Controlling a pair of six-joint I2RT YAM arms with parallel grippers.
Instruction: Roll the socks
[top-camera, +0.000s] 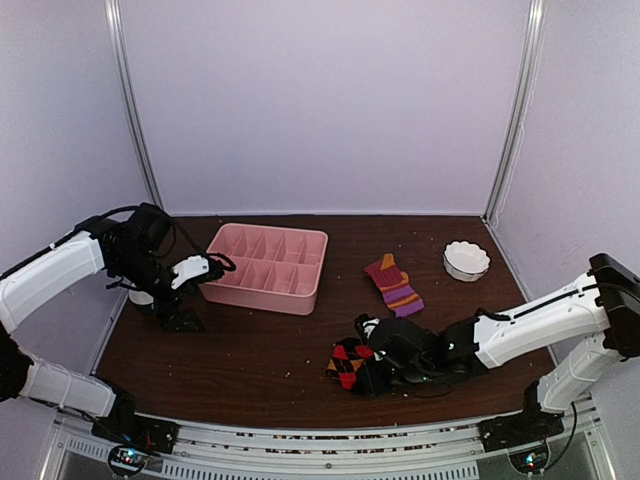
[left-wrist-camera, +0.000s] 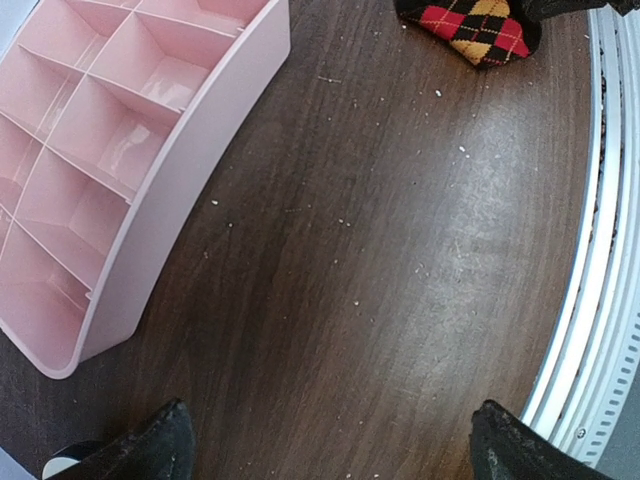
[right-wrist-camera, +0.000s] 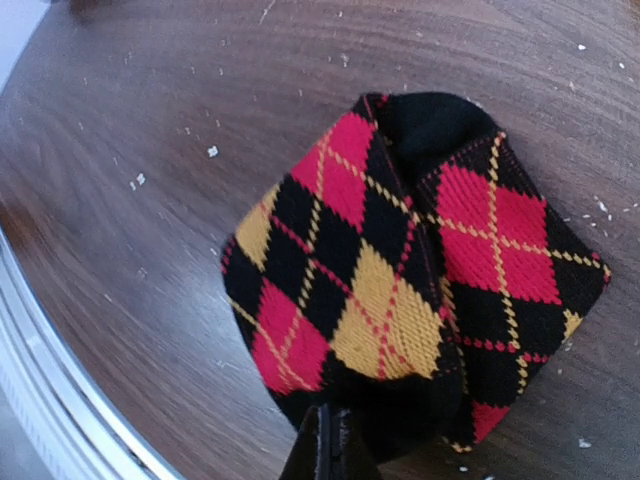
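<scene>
A black, red and yellow argyle sock (right-wrist-camera: 390, 310) lies folded over on the dark table, its two layers fanned apart in the right wrist view. Shut over its near edge is my right gripper; whether any cloth is pinched between the tips cannot be made out. From above, the right arm hides part of this argyle sock (top-camera: 345, 362). Further back lies a second sock (top-camera: 395, 286), striped purple, orange and red, flat and untouched. On the left side, my left gripper is spread wide with only bare table between its fingers.
A pink divided box (top-camera: 265, 268) with empty compartments stands left of centre, close to my left gripper. At the back right is a white fluted bowl (top-camera: 466, 260). Small crumbs dot the table, which is otherwise clear between the box and the argyle sock.
</scene>
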